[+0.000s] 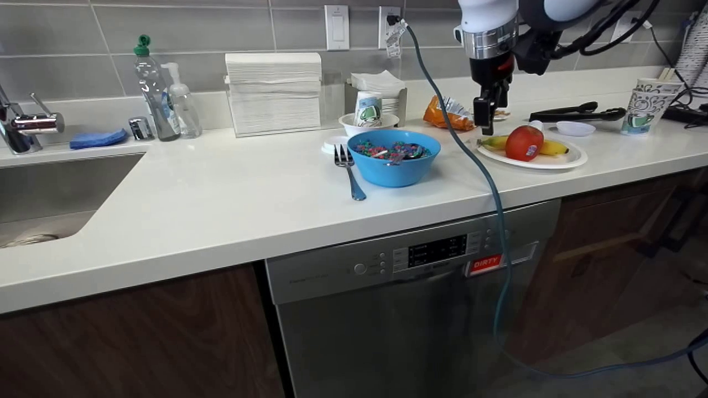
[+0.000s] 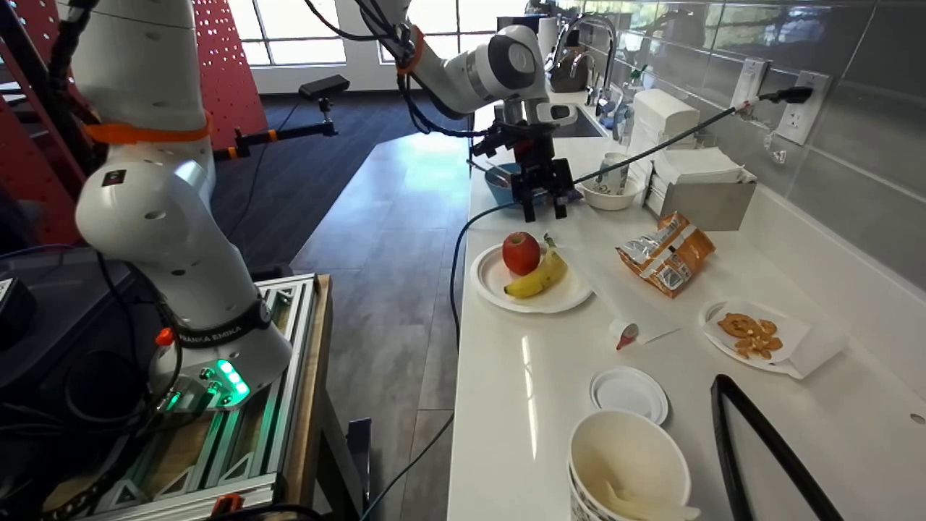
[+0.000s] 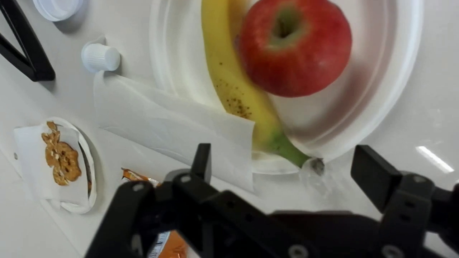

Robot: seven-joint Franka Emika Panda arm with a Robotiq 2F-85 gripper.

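My gripper stands open above the counter, its two black fingers (image 3: 373,176) wide apart with nothing gripped. In the wrist view, the stem end of a yellow banana (image 3: 241,92) shows just ahead of the gap between them. A red apple (image 3: 297,47) rests against the banana on a white plate (image 3: 400,86). From exterior view 2, the gripper (image 2: 545,213) hangs beyond the plate, higher than the fruit, on the side of the blue bowl (image 2: 497,187). Exterior view 1 has the blue bowl (image 1: 391,171) holding colourful wrapped pieces, left of the gripper.
A blue-green cable (image 1: 458,142) crosses the counter close to the gripper. An orange snack bag (image 2: 673,256), a plate of pretzels (image 2: 707,317) and a paper cup (image 2: 595,425) stand nearby. A fork (image 1: 352,176) lies beside the bowl; the counter toward the sink is clear.
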